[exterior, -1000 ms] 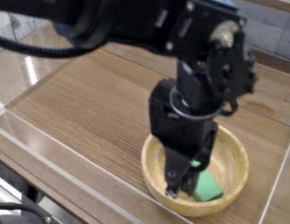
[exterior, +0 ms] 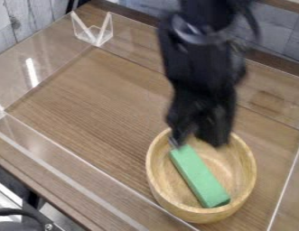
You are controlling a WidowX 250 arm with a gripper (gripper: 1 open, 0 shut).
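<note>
A wooden bowl (exterior: 163, 176) sits at the lower right of the table, holding a green block (exterior: 200, 179) lying lengthwise inside it. My dark gripper (exterior: 182, 133) hangs over the back of the bowl, blurred, its tip at the bowl's rear rim and apart from the visible part of the block. Nothing shows held; whether its fingers are shut is unclear in the blur.
The wooden table (exterior: 85, 122) is clear on the left and in the middle. A clear plastic V-shaped piece (exterior: 94, 32) stands at the back left. A tiled wall runs along the back, and dark cables lie at the lower left edge.
My gripper has risen and moved back from over the bowl, uncovering the green block in it.
</note>
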